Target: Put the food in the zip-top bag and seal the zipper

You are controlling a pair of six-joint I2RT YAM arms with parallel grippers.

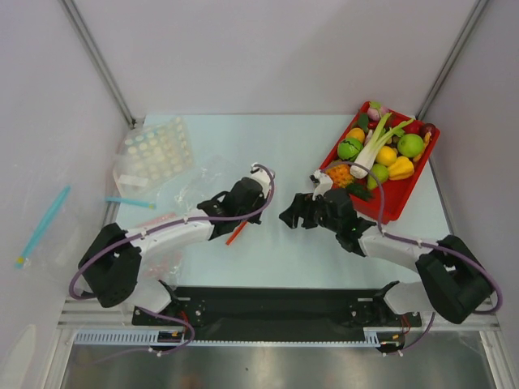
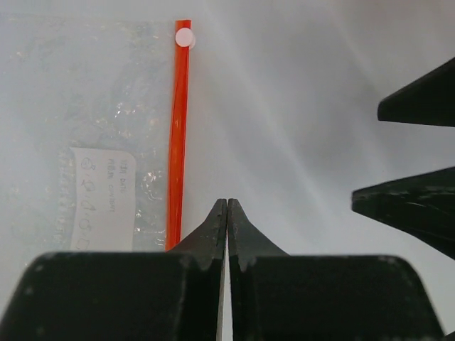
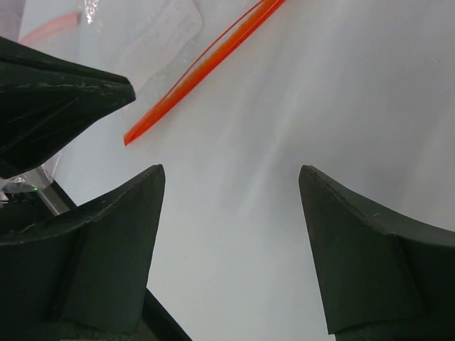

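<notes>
A clear zip bag (image 2: pixel 43 142) with a white label (image 2: pixel 104 199) lies on the table; its orange zipper edge (image 2: pixel 177 135) has a white slider (image 2: pixel 185 37) at one end. In the left wrist view my left gripper is shut with nothing between its fingertips, and the zipper runs just left of them. My right gripper stands open over bare table, apart from the zipper (image 3: pixel 206 67) that slants across the upper part of its view. A red tray (image 1: pixel 395 194) full of food, including celery (image 1: pixel 375 150) and a cabbage (image 1: pixel 349 148), sits at the right.
Another clear bag (image 1: pixel 154 158) holding pale round pieces lies at the back left. A bag with a blue zipper (image 1: pixel 45 219) is at the far left. The back middle of the table (image 1: pixel 243 134) is clear. Both grippers are close together.
</notes>
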